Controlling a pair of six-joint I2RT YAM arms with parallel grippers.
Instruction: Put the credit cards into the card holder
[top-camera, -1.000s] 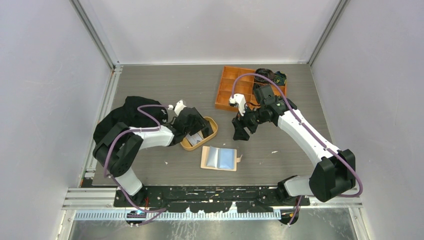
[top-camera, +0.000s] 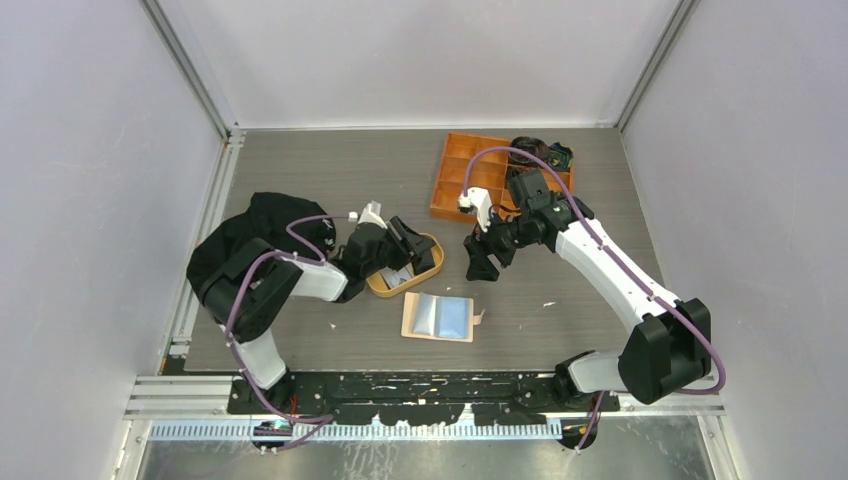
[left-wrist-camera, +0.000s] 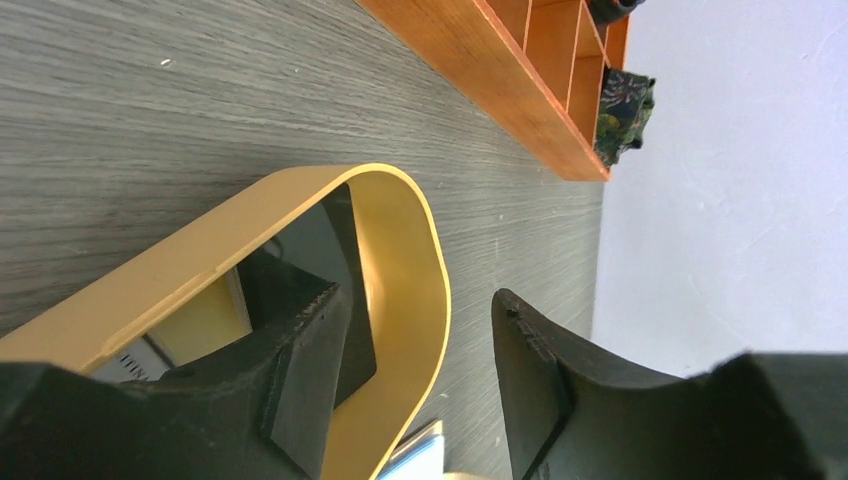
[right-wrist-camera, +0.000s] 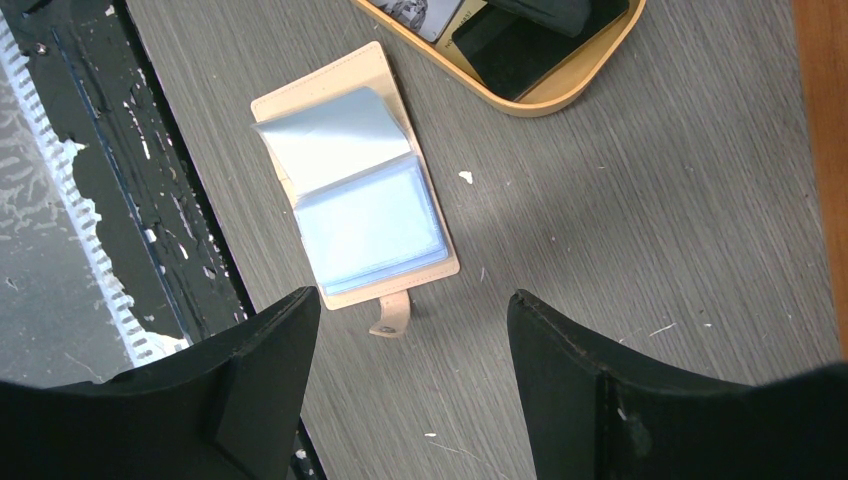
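The yellow oval basket (left-wrist-camera: 420, 215) holds several cards, among them a black card (right-wrist-camera: 510, 50), a yellowish card (right-wrist-camera: 456, 27) and a patterned white card (right-wrist-camera: 420, 12). My left gripper is open at the basket's end. One of its fingers (left-wrist-camera: 310, 375) covers part of the black card inside, and the other shows beyond the wall; whether either touches is unclear. The tan card holder (top-camera: 438, 317) lies opened flat near the front, with clear bluish sleeves (right-wrist-camera: 372, 222) and a strap. Above the table, right of the basket, my right gripper hangs open and empty.
An orange compartment box (top-camera: 452, 172) with dark items stands at the back, behind the right arm. Black cloth (top-camera: 270, 222) lies at the left, by the left arm. Bare table surrounds the holder's right side.
My left gripper has moved to the right over the basket, and the basket has slid slightly right with it. The right arm and the card holder have stayed in place.
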